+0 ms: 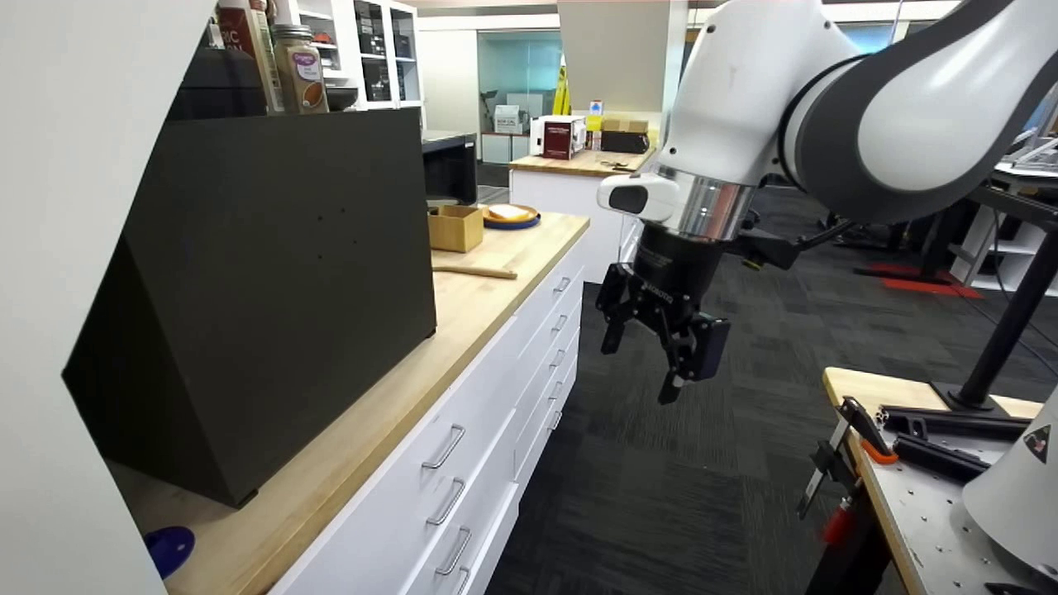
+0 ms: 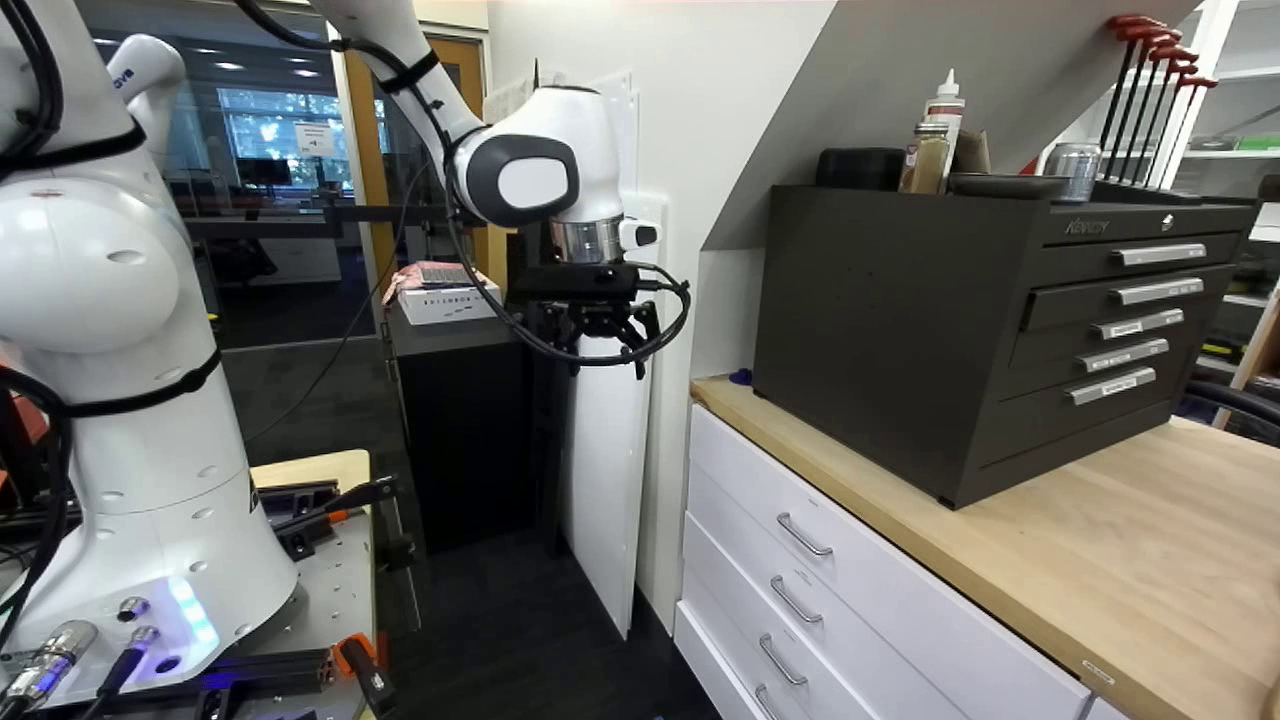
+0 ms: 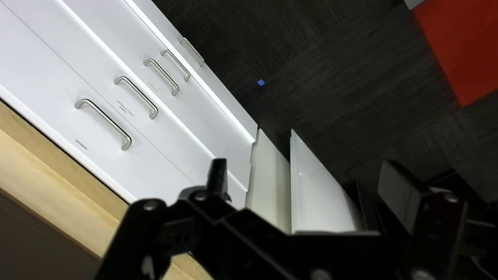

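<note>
My gripper [image 1: 640, 368] hangs in the air over the dark floor, its fingers spread wide with nothing between them. In the second exterior view the gripper [image 2: 608, 366] is left of the white drawers, clear of them, partly behind a looped cable. Along the left of the wrist view run the white drawers [image 3: 154, 135], all closed, with metal bar handles [image 3: 103, 122]. The wooden counter [image 2: 1116, 528] lies above them. On it stands a dark metal tool chest [image 2: 888, 324] with its second drawer from the top slightly open.
A bottle [image 2: 945, 114], a jar [image 2: 924, 162] and a can [image 2: 1071, 168] stand on the chest. Farther along the counter are a wooden box [image 1: 456, 228], a stick [image 1: 476, 271] and a plate [image 1: 526, 222]. A small blue cube [image 3: 261, 82] lies on the floor.
</note>
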